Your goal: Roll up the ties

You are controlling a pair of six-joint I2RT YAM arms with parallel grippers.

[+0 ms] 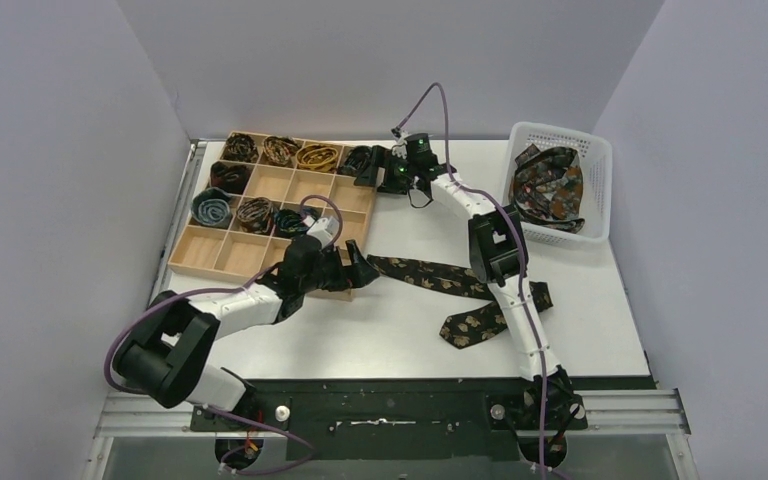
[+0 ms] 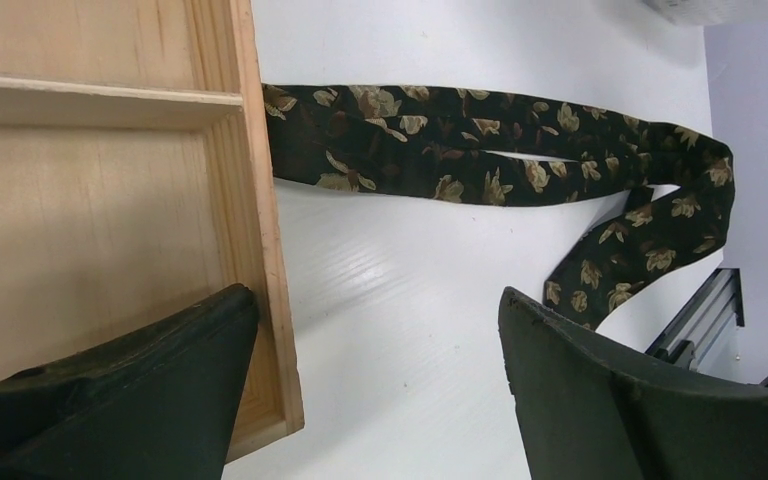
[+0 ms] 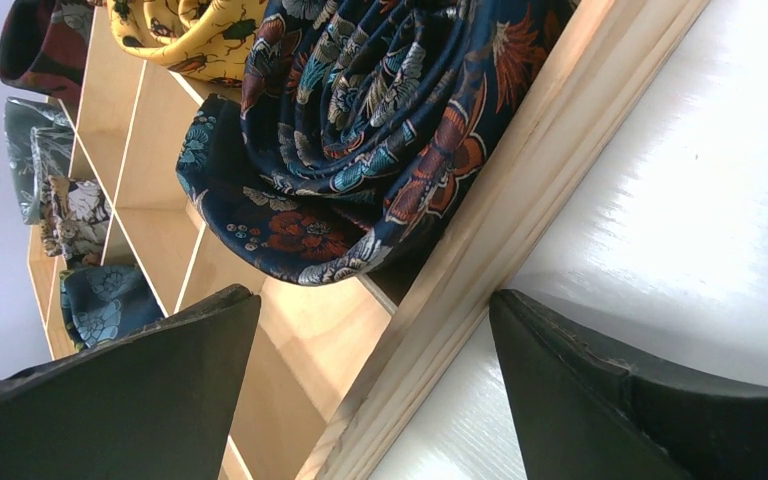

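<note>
A dark tie with gold leaves (image 1: pixel 420 272) lies loosely laid out on the white table, folded back at the right; its left end meets the wooden divided box (image 2: pixel 265 250). My left gripper stands open over the box's near right wall, its fingers either side of that edge. At the box's back right corner my right gripper is open around the wall, beside a rolled navy floral tie (image 3: pixel 380 110). Other rolled ties fill several compartments; some middle and front compartments are empty.
A white perforated basket (image 1: pixel 595 180) with ties inside stands at the back right. The table (image 1: pixel 410 340) is bare below the box and left of the tie's lower end. Grey walls border the workspace.
</note>
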